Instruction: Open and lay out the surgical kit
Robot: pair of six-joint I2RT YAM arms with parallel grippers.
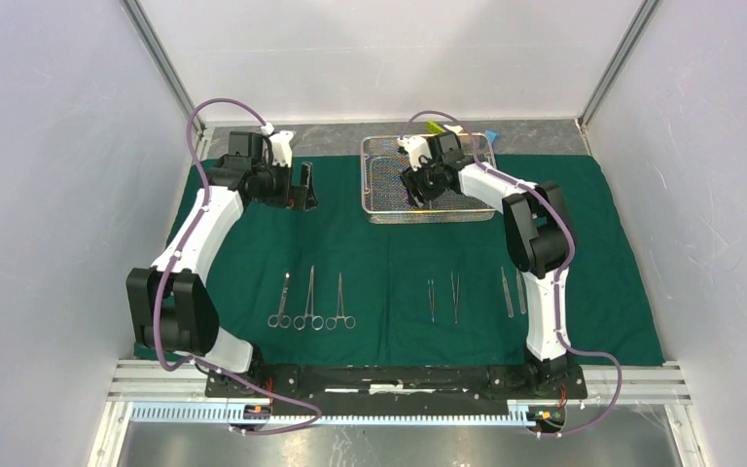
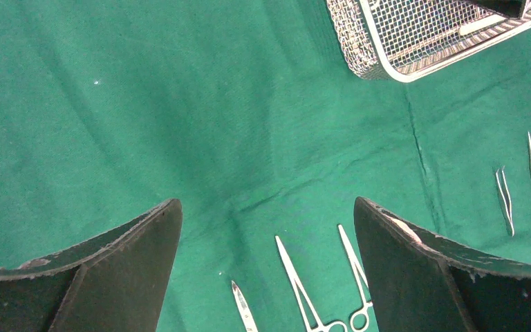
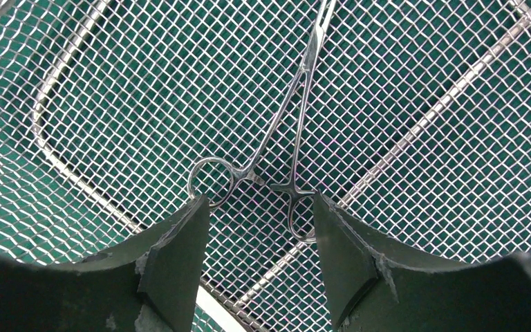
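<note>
Inside the wire mesh basket (image 1: 377, 216) at the back centre lies a ring-handled clamp (image 3: 303, 104), its fingers slightly spread. My right gripper is open above it, one finger near each ring; a gap to the clamp cannot be judged. In the top view this gripper (image 1: 416, 188) covers most of that clamp. My left gripper stands open and empty over bare drape at the left. On the green drape (image 1: 350, 253), scissors (image 1: 285, 302) and two clamps (image 1: 308, 302) lie at front left, two tweezers (image 1: 455, 297) at centre, and two slim handles (image 1: 507, 292) at right.
The basket's raised rim (image 2: 387, 66) surrounds the right gripper's workspace. Something pale (image 2: 482, 24) lies inside the basket in the left wrist view. Yellow-green (image 1: 435, 126) and light-blue (image 1: 491, 135) items sit behind it. Drape between the clamps and tweezers is free.
</note>
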